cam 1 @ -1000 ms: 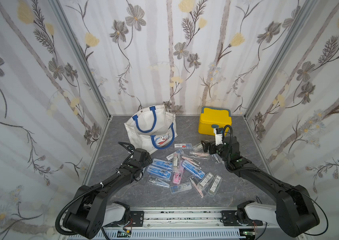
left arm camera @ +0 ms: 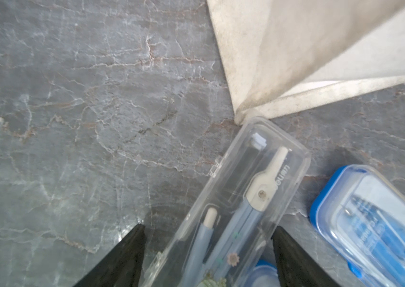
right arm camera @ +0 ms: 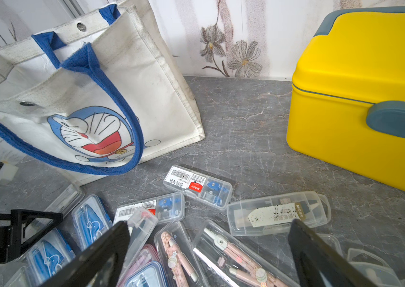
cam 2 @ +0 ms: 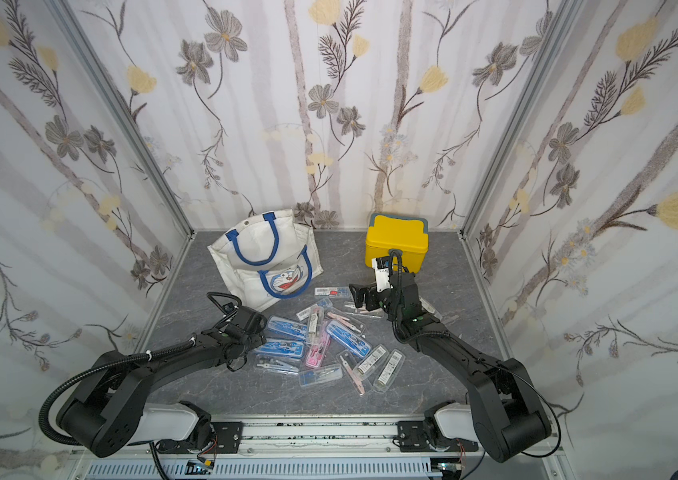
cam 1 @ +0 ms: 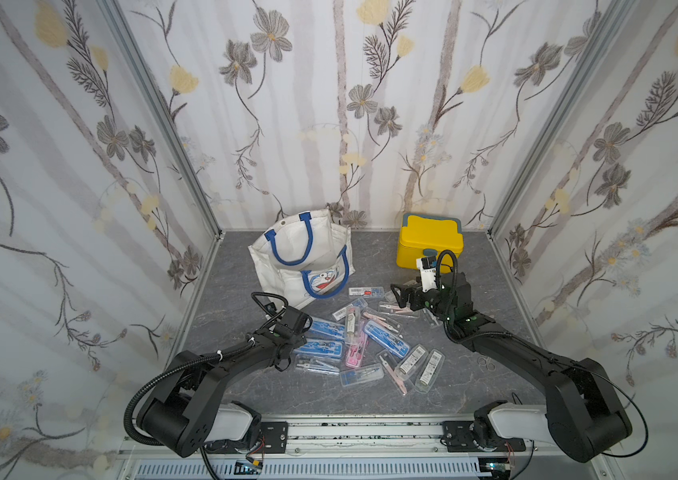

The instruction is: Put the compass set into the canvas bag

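Note:
A clear compass case (left arm camera: 240,215) with a pale compass inside lies in the left wrist view, its far end close to a corner of the white canvas bag (left arm camera: 384,28). My left gripper straddles this case, one finger on each side, with small gaps showing; its fingers are part open. In the right wrist view my right gripper stands open above pink compass sets (right arm camera: 240,258), nothing held. The bag (cam 1: 299,268), white with blue handles, stands upright at the back left; how full it is cannot be seen.
Several more clear and blue compass cases (cam 1: 387,339) lie loosely heaped across the middle of the table. A yellow box (cam 1: 430,240) with a closed lid sits at the back right. Grey tabletop (left arm camera: 68,143) is bare left of the case.
The left gripper has shifted rightward and toward the front, over the cases. My right arm has drifted slightly left. Bag, box and visible cases appear unmoved.

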